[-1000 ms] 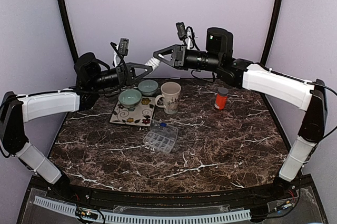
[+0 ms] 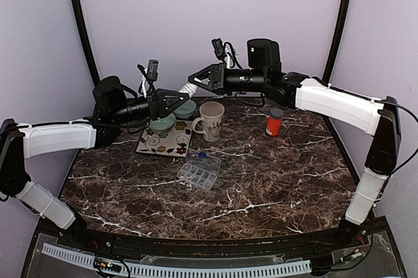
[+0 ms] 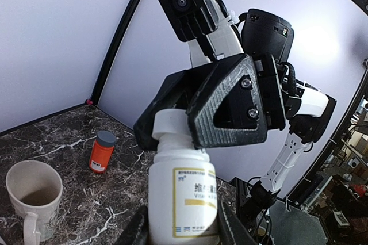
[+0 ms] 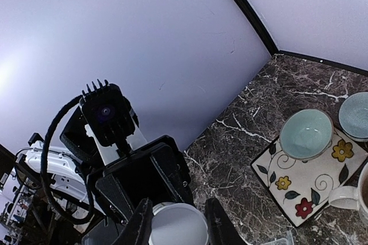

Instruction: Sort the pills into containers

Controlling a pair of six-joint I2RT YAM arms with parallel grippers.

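Observation:
A white vitamin bottle (image 3: 181,199) hangs in the air over the back of the table, tilted. My left gripper (image 2: 181,97) is shut on its body. From the other side, my right gripper (image 2: 199,81) is shut on the white cap (image 3: 171,123) at the bottle's top. Part of the neck shows between cap and body in the left wrist view; whether the cap is fully free is unclear. In the right wrist view a round white end (image 4: 178,226) sits between the fingers. On the table below, the clear compartment box (image 2: 199,175) stands with its lid open.
A patterned tray (image 2: 149,142) bears one green bowl (image 4: 306,134) at the back left, with another just behind it on the table. Beside it stands a mug (image 2: 211,121). An orange bottle with a grey lid (image 2: 274,123) is farther right. The table's front and right are clear.
Both arms have sunk slightly, and the right gripper has shifted a little left. The bottle has come down with them. Both grippers keep their hold.

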